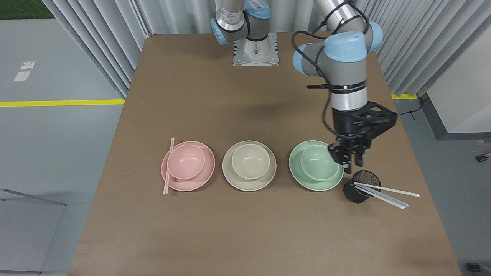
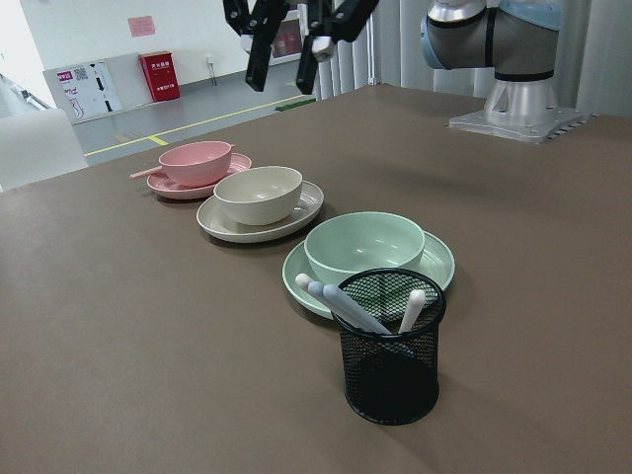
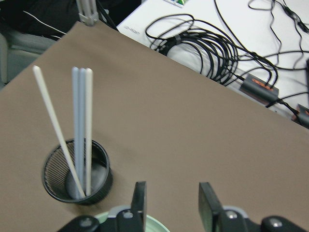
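Observation:
My gripper is open with nothing between its fingers, raised above the green bowl [image 2: 364, 237] on its green saucer [image 1: 299, 171]. Right of it in the front view stands a black mesh cup [image 3: 60, 179] holding several white and pale blue chopsticks [image 3: 79, 121]. In the middle are a cream bowl [image 1: 251, 161] and saucer [image 1: 248, 184]; on the left, a pink bowl [image 1: 186, 161] on a pink saucer [image 1: 198, 181], with a pink pair of chopsticks [image 1: 166, 184] resting along its left side.
The near part of the brown table [image 1: 253, 230] is clear. The base of my own arm [image 1: 256, 55] stands at the back. The wrist view shows coiled cables [image 3: 217, 63] on a white surface beyond the table edge.

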